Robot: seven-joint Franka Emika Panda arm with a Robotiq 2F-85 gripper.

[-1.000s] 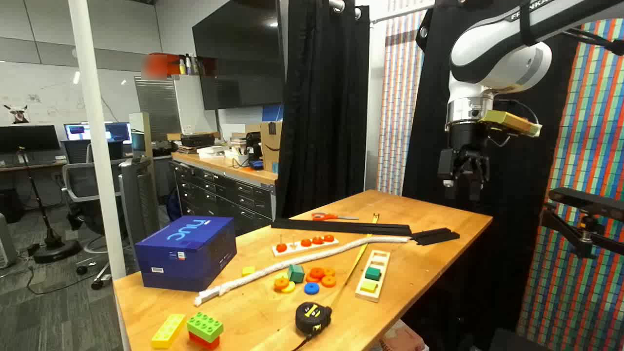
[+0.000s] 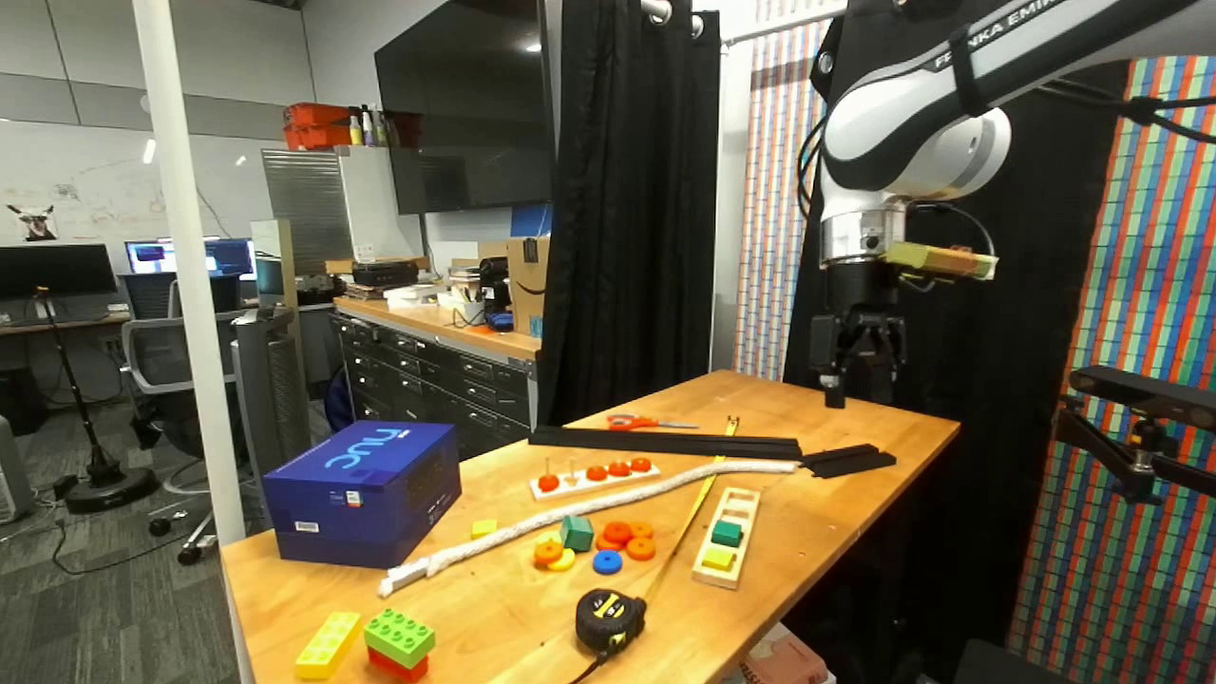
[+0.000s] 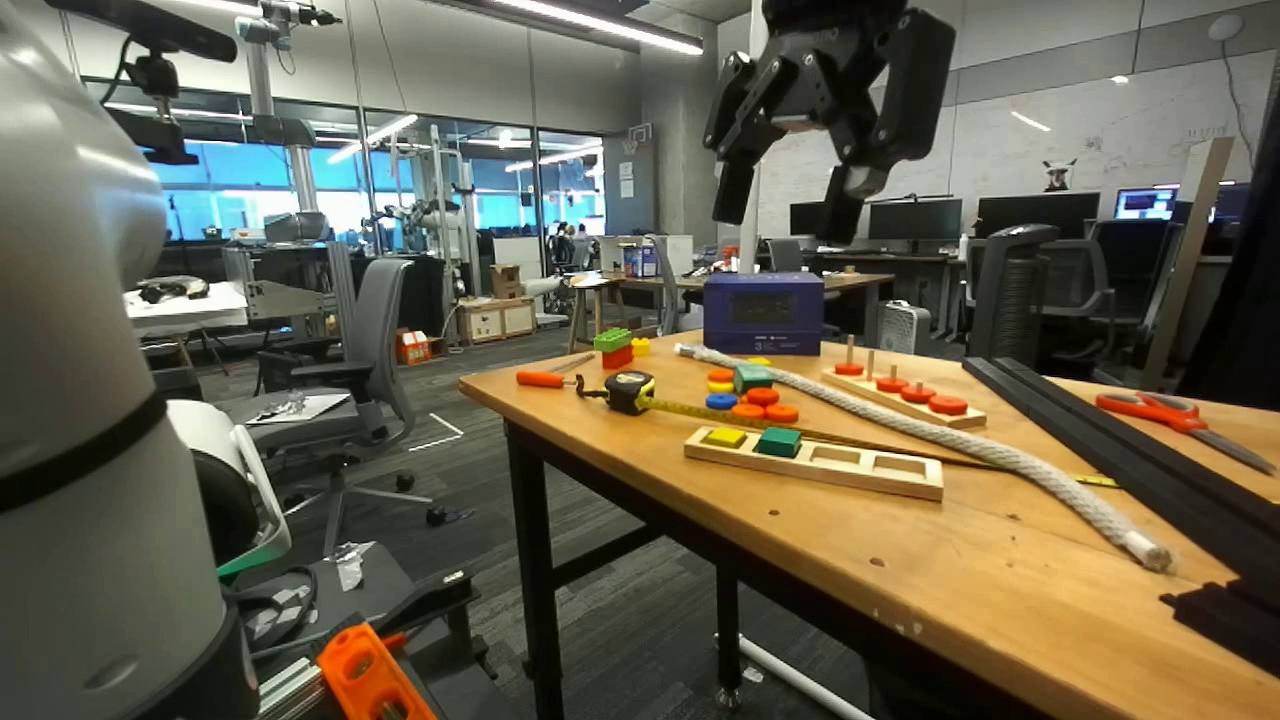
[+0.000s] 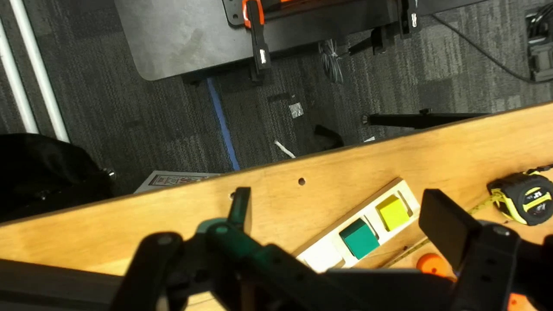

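Observation:
My gripper (image 3: 786,206) hangs in the air above the wooden table with its black fingers wide apart and nothing between them. The wrist view looks down past the spread fingers (image 4: 241,207) onto a pale slotted wooden board (image 2: 712,566). A green block (image 4: 358,238) and a yellow block (image 4: 392,211) sit in neighbouring slots of that board, and its other slots look empty in the second exterior view. Beyond the board on the table lie another green block (image 2: 577,534), a small yellow block (image 2: 484,528) and several orange, yellow and blue rings (image 2: 607,562).
A tape measure (image 2: 610,619) has its yellow blade pulled out beside the board. A white rope (image 2: 593,503) crosses the table. Dark strips (image 2: 673,441), scissors (image 3: 1152,410), a peg board (image 2: 595,479), toy bricks (image 2: 399,638) and a blue box (image 2: 361,492) also lie around. Bare wood borders the near edge.
Seen in the first exterior view, the arm and gripper have shifted left, further over the table, and the gripper hangs slightly lower. The table objects look unmoved.

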